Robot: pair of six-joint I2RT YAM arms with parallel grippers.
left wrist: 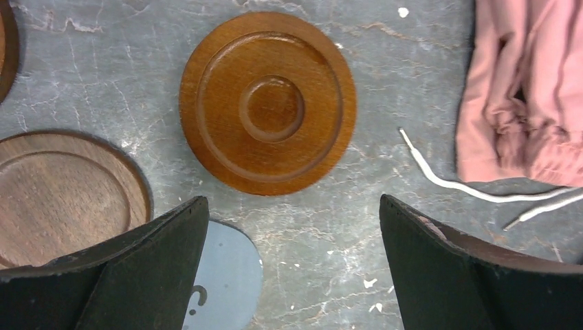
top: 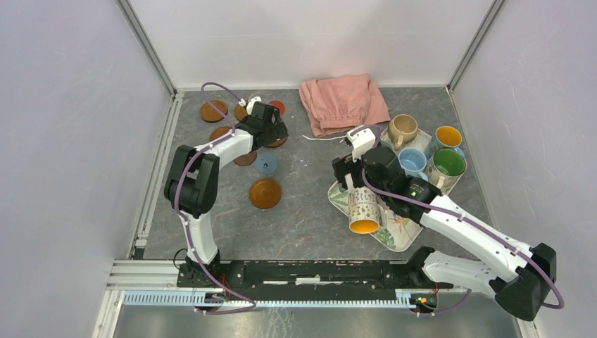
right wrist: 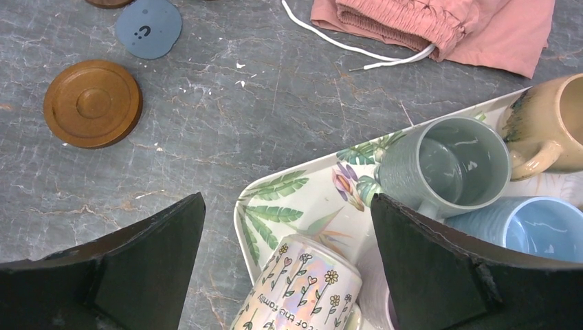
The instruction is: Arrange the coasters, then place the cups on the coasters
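Observation:
Several round coasters lie on the left half of the table. My left gripper is open and empty, above a brown wooden coaster (left wrist: 272,103) that shows ahead between its fingers. A blue coaster (top: 266,163) and another brown one (top: 265,193) lie nearer the front. On the right, a leaf-patterned tray (right wrist: 275,180) bears several cups. My right gripper hangs open over the tray's left part, holding nothing. Below its gap a flower-printed cup (right wrist: 302,289) lies on its side; a grey-green cup (right wrist: 412,165) stands upright near the right finger.
Pink cloth (top: 343,104) with a white cord (right wrist: 337,42) lies at the back. Blue (top: 412,161), tan (top: 403,129) and green-lined (top: 449,163) cups crowd the tray's right side. Bare table shows between coasters and tray.

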